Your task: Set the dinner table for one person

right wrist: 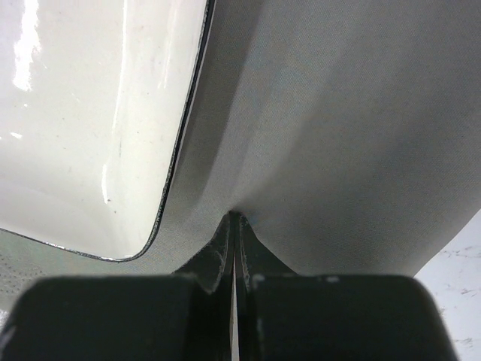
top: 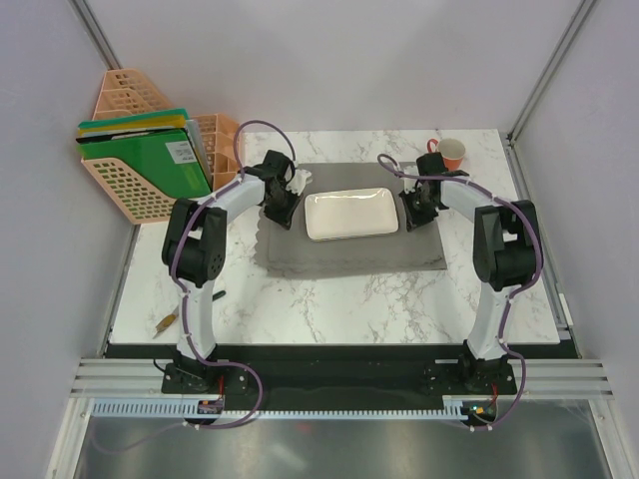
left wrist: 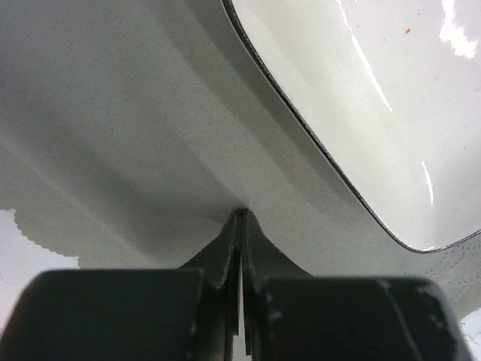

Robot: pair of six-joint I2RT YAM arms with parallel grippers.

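A white rectangular plate point(top: 351, 214) with a dark rim lies on the grey cloth placemat point(top: 339, 261), slightly askew. Off the plate's left side, my left gripper point(top: 287, 228) points down at the cloth. Its fingertips meet on the fabric in the left wrist view point(left wrist: 240, 213), and no object shows between them. On the opposite side, my right gripper point(top: 408, 230) is likewise shut at the cloth; the right wrist view shows its fingertips point(right wrist: 231, 226) together, a short gap from the plate's edge. An orange-and-white mug point(top: 449, 152) stands at the back right, partly behind the right arm.
At the back left, an orange basket point(top: 147, 197) holds a green folder-like item point(top: 150, 158) and other flat things. Near the left front lies a utensil with an orange handle point(top: 166, 323). Marble tabletop point(top: 329, 314) is bare in front of the cloth.
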